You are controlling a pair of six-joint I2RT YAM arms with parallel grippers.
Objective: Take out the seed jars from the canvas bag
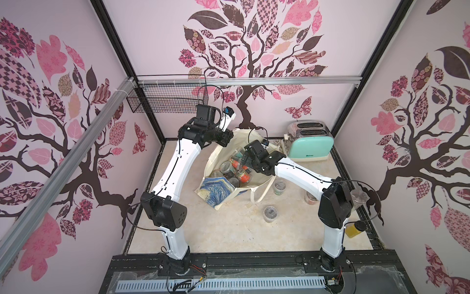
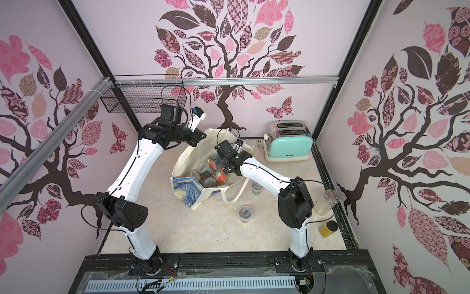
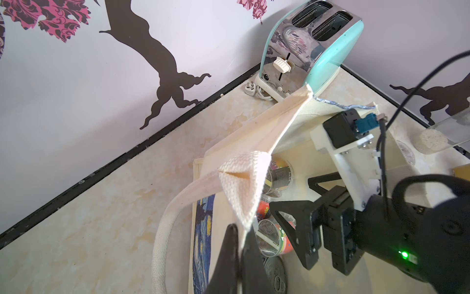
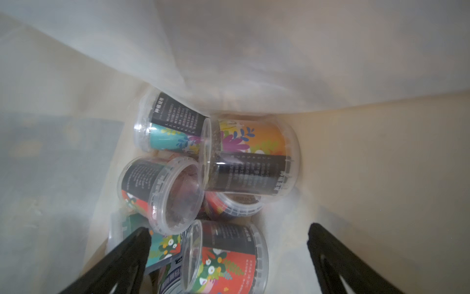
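The cream canvas bag (image 1: 215,161) lies open at mid-table, holding several clear jars with printed labels, among them an orange-label jar (image 4: 249,142), a red-label jar (image 4: 225,264) and a teal-label jar (image 4: 169,125). My left gripper is shut on the bag's rim at its strap (image 3: 244,181), holding up that side. My right gripper, open, points down inside the bag over the jars, its fingers either side of the lower ones; whether they touch any is unclear.
A mint toaster (image 1: 311,147) stands at the back right. Jars stand outside the bag, one at front centre (image 1: 269,213), another (image 2: 256,189) beside it, and a yellow jar (image 2: 328,229) at right. A wire basket (image 1: 166,95) hangs at back left. The front left table is clear.
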